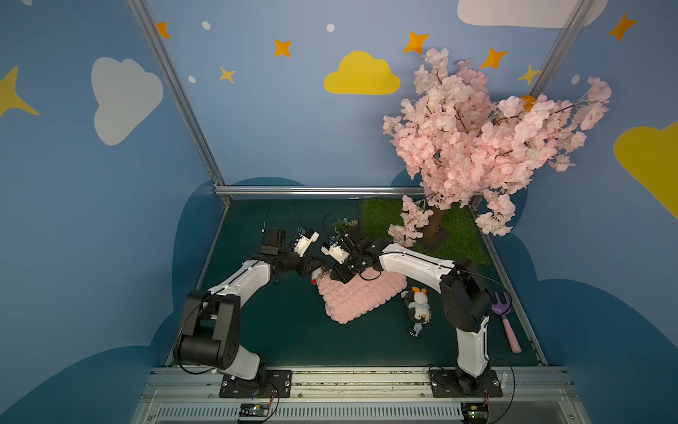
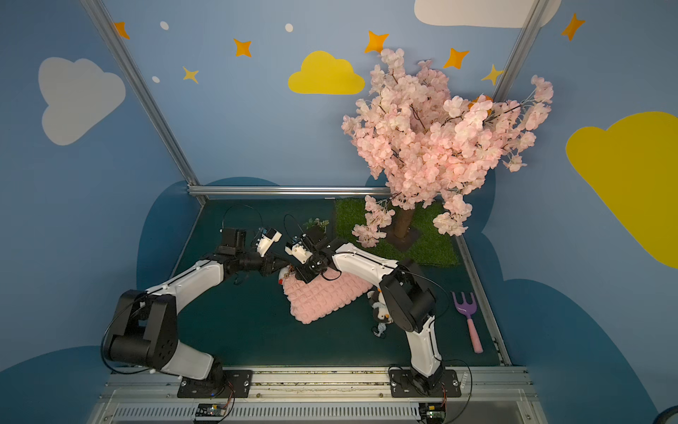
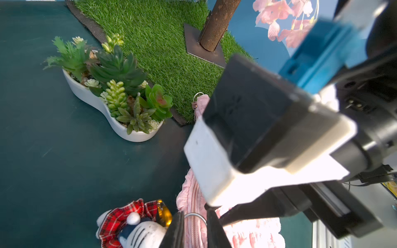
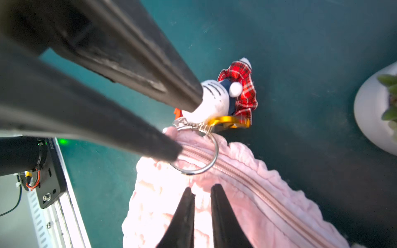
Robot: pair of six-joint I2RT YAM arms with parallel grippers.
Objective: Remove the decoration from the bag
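The decoration (image 4: 213, 101), a small plush figure in red plaid with a gold clasp, lies on the dark table against one end of the pink quilted bag (image 1: 360, 293). Its silver ring (image 4: 216, 150) stands over the bag's zipper. Around part of that ring, my left gripper is partly open, the ring showing between its fingertips. My right gripper is low over the bag; pink fabric shows between its fingers, which are shut on the bag. In both top views the two arms hide much of the decoration.
A white planter of succulents (image 3: 99, 105) stands beyond the bag, beside a grass mat (image 3: 144, 37) with the blossom tree. Another plush toy (image 1: 416, 307) lies right of the bag, and a purple-and-pink fork (image 1: 508, 325) farther right. Bare table lies front left.
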